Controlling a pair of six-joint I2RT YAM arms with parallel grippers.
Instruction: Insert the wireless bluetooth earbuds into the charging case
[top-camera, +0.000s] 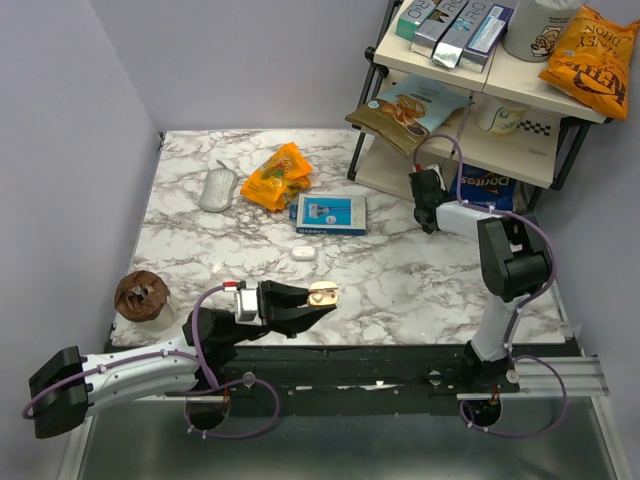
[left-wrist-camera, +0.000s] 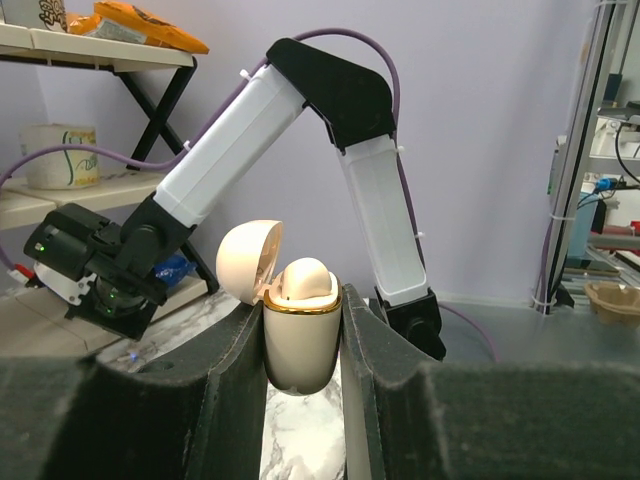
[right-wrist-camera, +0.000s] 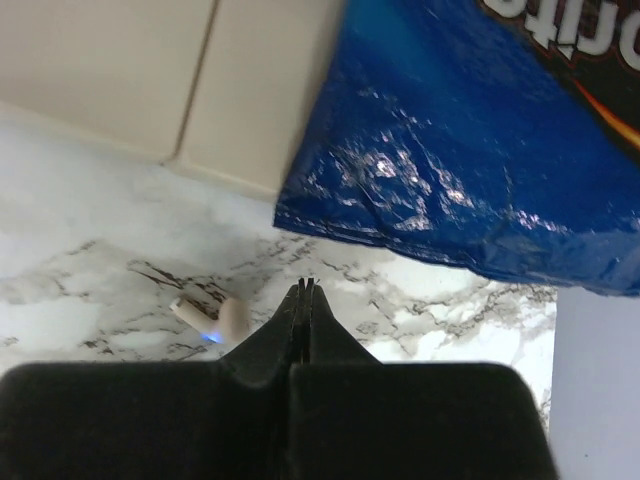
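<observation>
My left gripper (top-camera: 318, 298) is shut on the cream charging case (left-wrist-camera: 300, 340), whose lid (left-wrist-camera: 245, 260) stands open; a rounded earbud (left-wrist-camera: 304, 276) shows inside. My right gripper is shut with nothing visible between its fingers, pointed down at the marble beside a blue Doritos bag (right-wrist-camera: 430, 160). Just beyond its tips, a small pale earbud (right-wrist-camera: 228, 318) with a blue glint lies on the marble.
The shelf unit (top-camera: 530, 85) with bags and boxes fills the back right. A blue box (top-camera: 330, 215), white piece (top-camera: 303, 253), orange bag (top-camera: 275, 180) and grey pouch (top-camera: 218, 190) lie on the table. The middle front is fairly clear.
</observation>
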